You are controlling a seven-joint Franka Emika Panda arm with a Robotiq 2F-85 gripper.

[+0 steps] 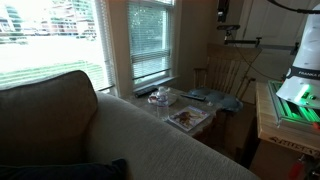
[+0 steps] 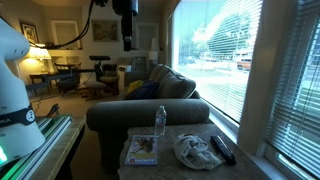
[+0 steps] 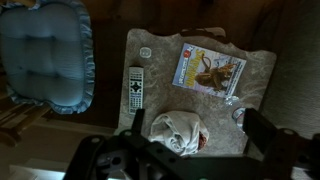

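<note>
On a small stone-topped table (image 3: 155, 65) lie a magazine (image 3: 208, 70) with a picture on its cover, a white remote-like device with buttons (image 3: 136, 90) and a crumpled white cloth (image 3: 180, 132). A clear bottle (image 2: 160, 120) stands upright behind the magazine in exterior view 2; from above, the bottle (image 3: 238, 116) shows near my right finger. My gripper hangs high over the table, its two dark fingers spread wide and nothing held between them. It also appears as the dark gripper (image 2: 127, 30) at the top of exterior view 2, well clear of everything below.
A grey sofa (image 2: 185, 87) borders the table, under windows with blinds. A chair with a blue cushion (image 3: 42, 55) stands at the opposite side. The arm's own bench (image 1: 275, 125) is at the right in exterior view 1. Air around the gripper is free.
</note>
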